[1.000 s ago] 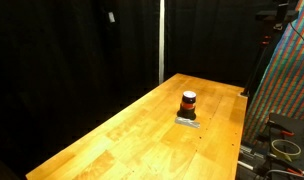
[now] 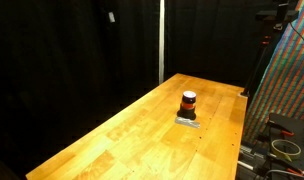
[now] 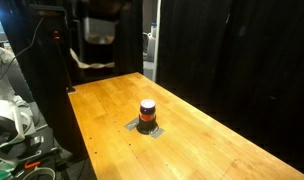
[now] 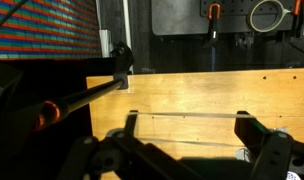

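On the wooden table point(image 2: 142, 140) stands a small dark can point(image 2: 188, 103) with a white top and an orange-red band. Silvery strips point(image 2: 187, 123) lie at its foot; in exterior view 2 the can point(image 3: 147, 114) is upright, with strips on both sides. My gripper is open in the wrist view, its dark fingers wide apart over bare wood. Thin pale lines span the gap; I cannot tell what they are. A blurred dark shape fills the upper left of exterior view 2, too unclear to name.
Most of the tabletop is clear. Beyond its edge in the wrist view lie a tape-like ring point(image 4: 264, 17) and orange-handled tools point(image 4: 214, 12) on a dark surface. A black pole point(image 4: 87, 97) reaches across the table's corner. Black curtains point(image 2: 67, 80) hang behind.
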